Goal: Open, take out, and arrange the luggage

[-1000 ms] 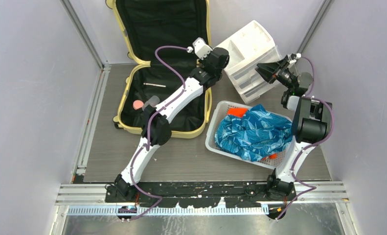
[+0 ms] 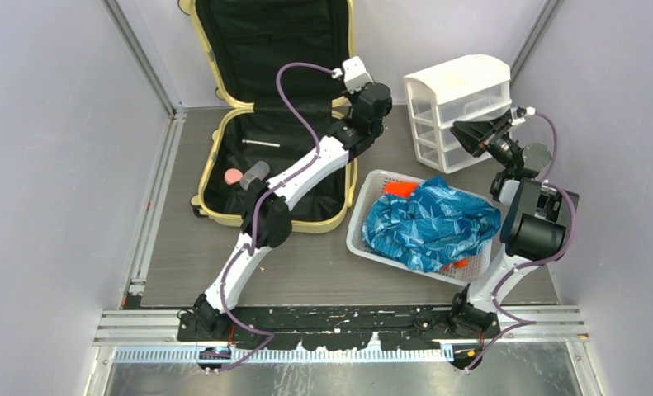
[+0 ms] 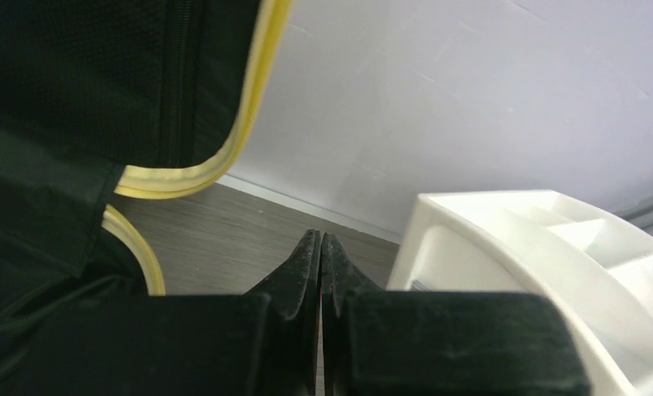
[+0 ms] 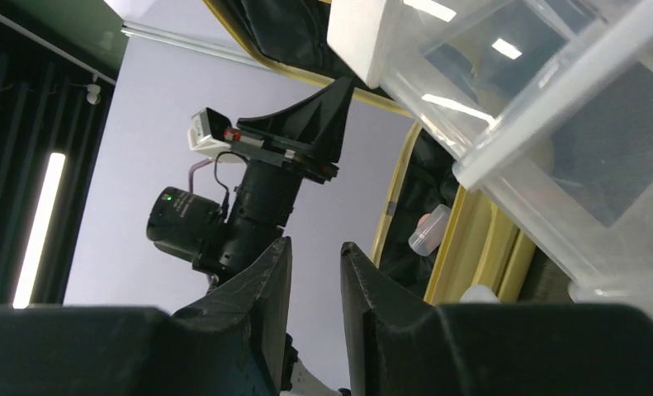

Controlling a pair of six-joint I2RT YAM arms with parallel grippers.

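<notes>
The yellow suitcase [image 2: 210,165] lies open, holding a cup [image 2: 255,173], a pink round item [image 2: 233,176] and a thin stick [image 2: 261,143]. A white drawer unit [image 2: 438,82] stands at back right, filling the upper right of the right wrist view. My left gripper is over the gap between suitcase and drawer unit, shut with nothing visible between its fingers. My right gripper is at the unit's right side; its fingertips show a narrow gap, and I cannot see anything held between them.
A plastic basket [image 2: 357,219] at front right holds blue crumpled fabric [image 2: 426,223] and orange items [image 2: 400,188]. Bare floor shows left of the suitcase and along the front.
The drawer unit has shifted right and turned more upright, its drawer fronts now more in line. My right gripper moved right with it; the left arm moved slightly right and up.
</notes>
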